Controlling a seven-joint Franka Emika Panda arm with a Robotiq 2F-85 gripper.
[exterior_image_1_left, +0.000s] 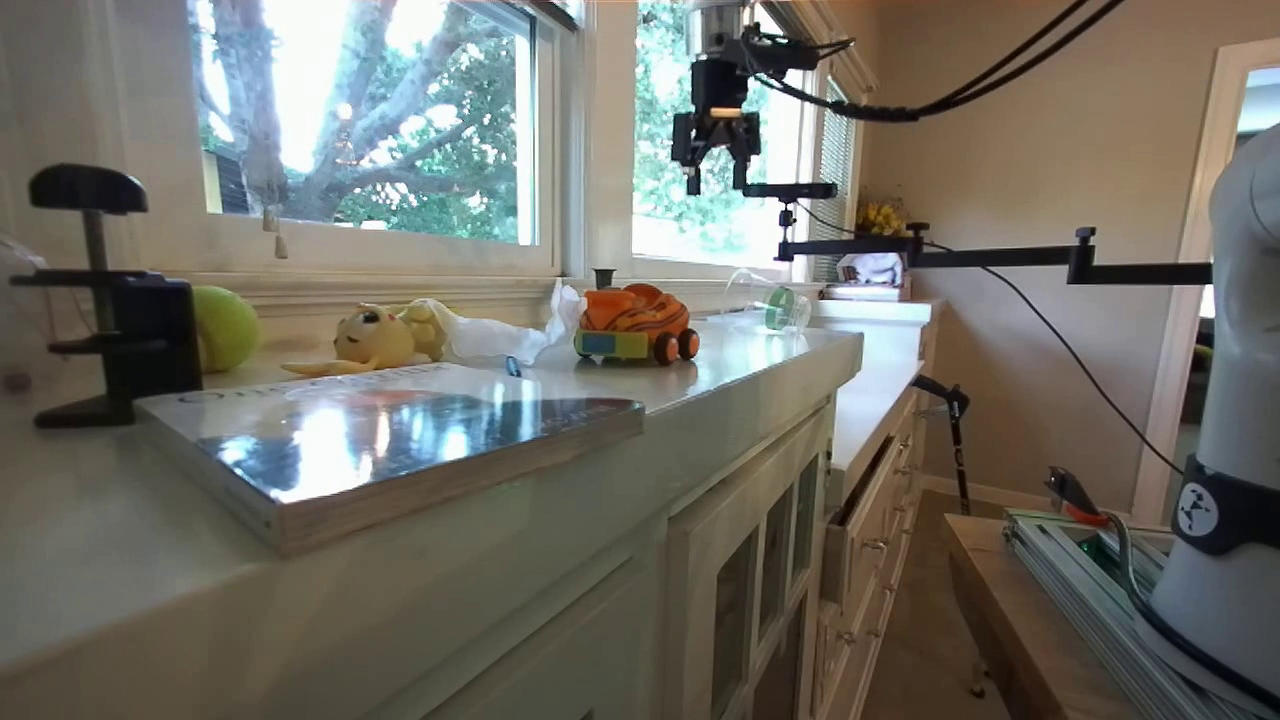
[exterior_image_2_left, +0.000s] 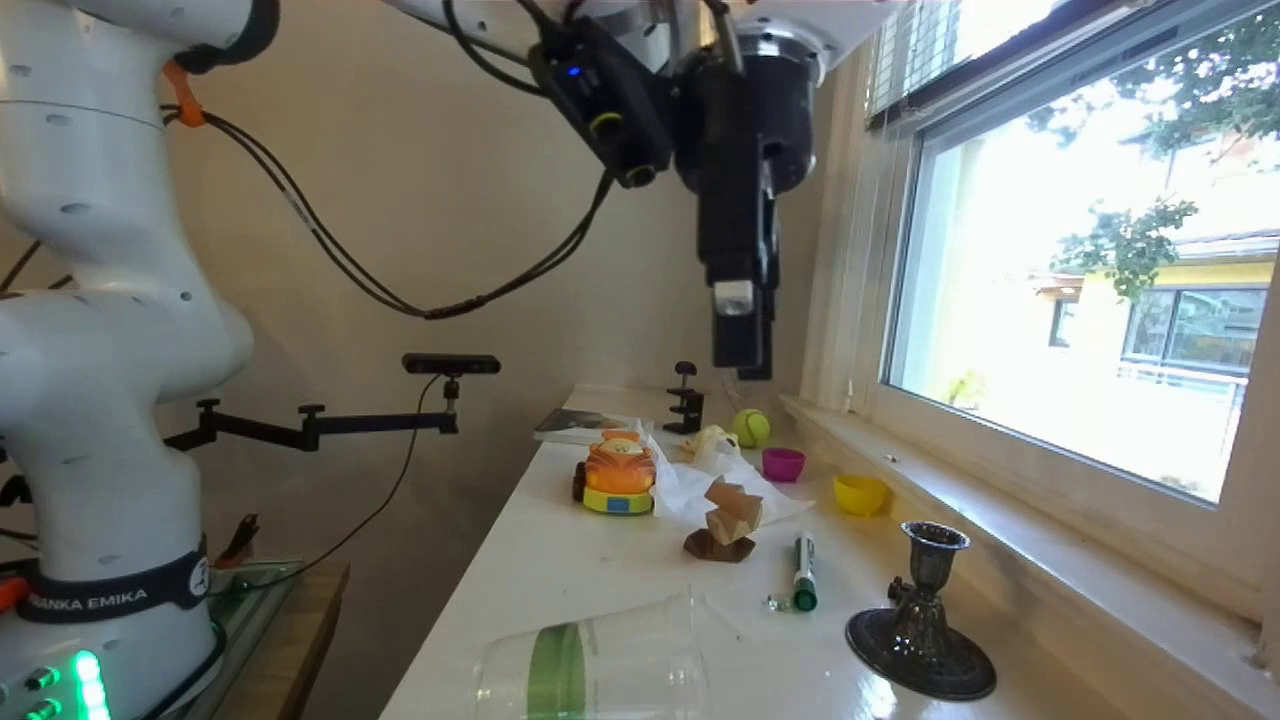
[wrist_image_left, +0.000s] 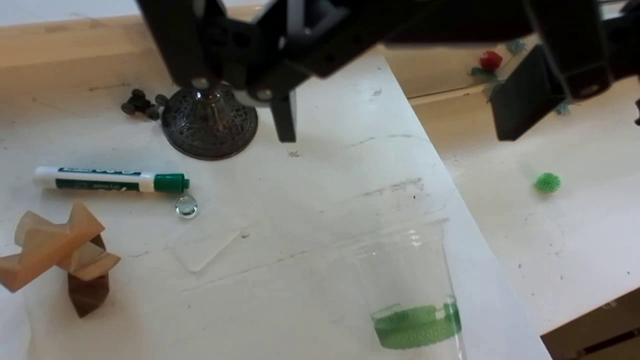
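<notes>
High above the far part of the counter, my gripper (exterior_image_1_left: 714, 186) points down, open and with nothing between its fingers. In exterior view 2 the gripper (exterior_image_2_left: 746, 366) is seen edge-on over the scene. Below it in the wrist view are a dark metal candle holder (wrist_image_left: 210, 123), a green-capped marker (wrist_image_left: 114, 180), a clear glass bead (wrist_image_left: 186, 206), a brown wooden puzzle shape (wrist_image_left: 60, 246) and a clear plastic cup (wrist_image_left: 414, 288) with a green band. The cup lies on its side. An orange toy car (exterior_image_2_left: 618, 474) stands farther along the counter.
A yellow bowl (exterior_image_2_left: 859, 493) and a magenta bowl (exterior_image_2_left: 783, 464) sit by the window sill. A tennis ball (exterior_image_1_left: 226, 328), black clamp (exterior_image_1_left: 114, 300) and book (exterior_image_1_left: 384, 432) occupy one end. A spiky green ball (wrist_image_left: 547, 182) rests on the lower surface.
</notes>
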